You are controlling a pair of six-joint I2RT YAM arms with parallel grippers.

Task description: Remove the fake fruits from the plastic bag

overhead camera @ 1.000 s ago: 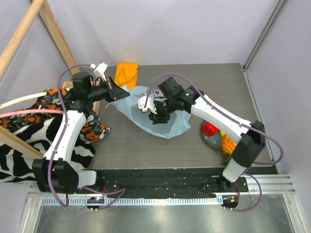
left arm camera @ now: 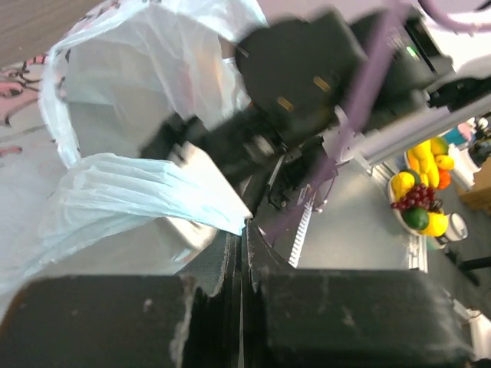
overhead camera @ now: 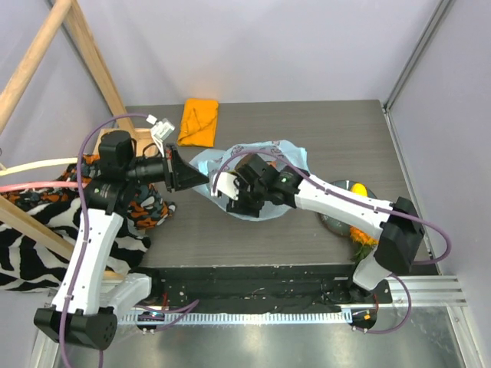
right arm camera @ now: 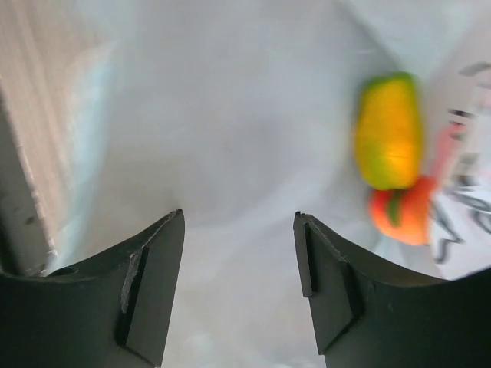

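A thin pale-blue plastic bag [overhead camera: 278,211] lies opened out mid-table. Its edge is gathered into a pleated strip [left arm camera: 146,188] that runs to my left gripper, shut with the film pinched at its tips. Over the bag, my right gripper [overhead camera: 244,205] points down into its mouth. In the right wrist view that gripper is partly open, only bag film showing between its fingers. To the right of them inside the bag are a yellow-green fruit [right arm camera: 389,132] and an orange-red one [right arm camera: 405,211] touching it.
A dark bowl [overhead camera: 331,224] at right holds a yellow fruit [overhead camera: 359,188] and an orange one [overhead camera: 362,236], partly behind my right arm. An orange cloth [overhead camera: 199,123] lies at the back. Open table stretches behind and in front of the bag.
My left gripper has come toward the table's front, drawing the bag's edge along. The right arm's gripper is now nearer the front. The bag looks more bunched.
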